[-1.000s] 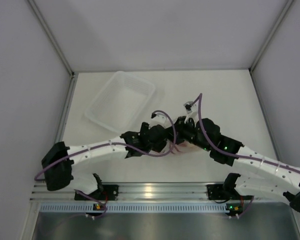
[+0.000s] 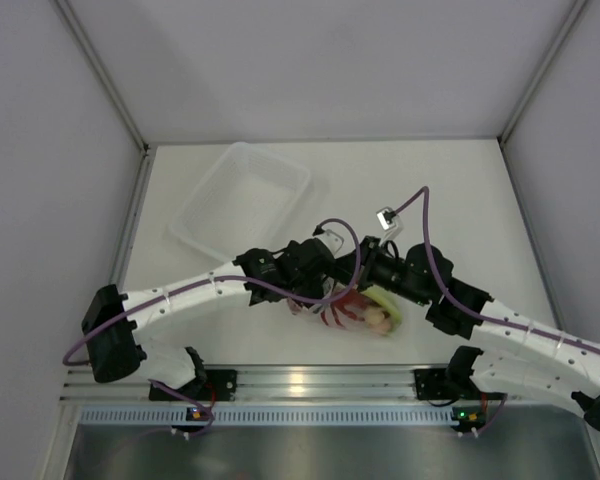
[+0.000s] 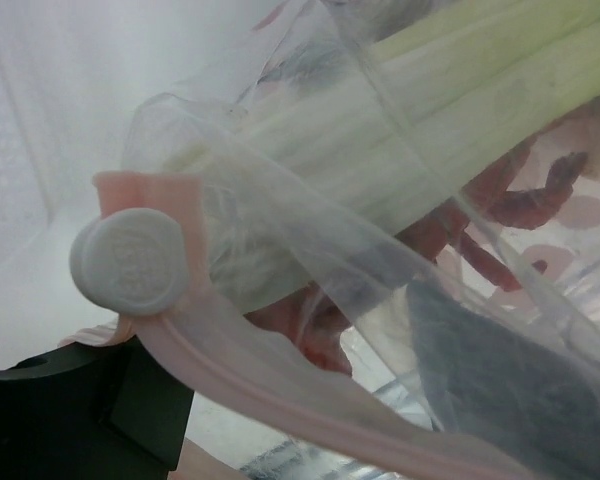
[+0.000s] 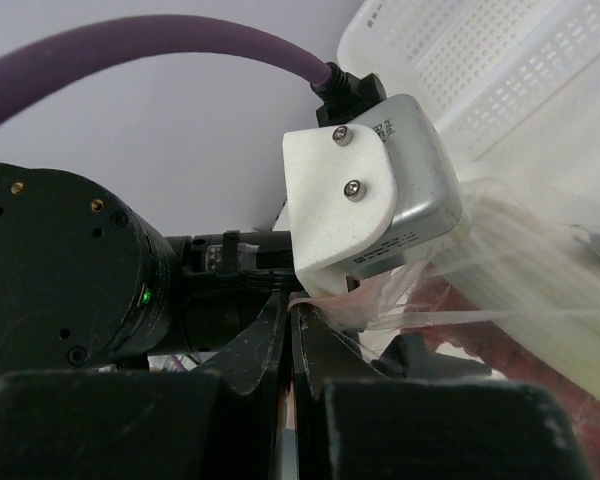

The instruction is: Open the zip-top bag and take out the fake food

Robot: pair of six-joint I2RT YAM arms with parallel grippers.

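Observation:
The clear zip top bag (image 2: 355, 315) lies near the front middle under both grippers, with pale green celery (image 3: 430, 120) and reddish fake food (image 3: 520, 205) showing through it. In the left wrist view its pink zip strip with white slider (image 3: 128, 260) sits beside a dark finger of my left gripper (image 2: 330, 262); how far that finger stands open is hidden. In the right wrist view my right gripper is shut on the thin top edge of the bag, close against the left gripper.
A white perforated bin (image 2: 240, 200) stands at the back left. The table (image 2: 440, 190) is clear at the back right. Both arms crowd over the bag, and walls enclose the table.
Both grippers are now a little right of where they were about a second ago. More of the bag and its contents shows below the right gripper.

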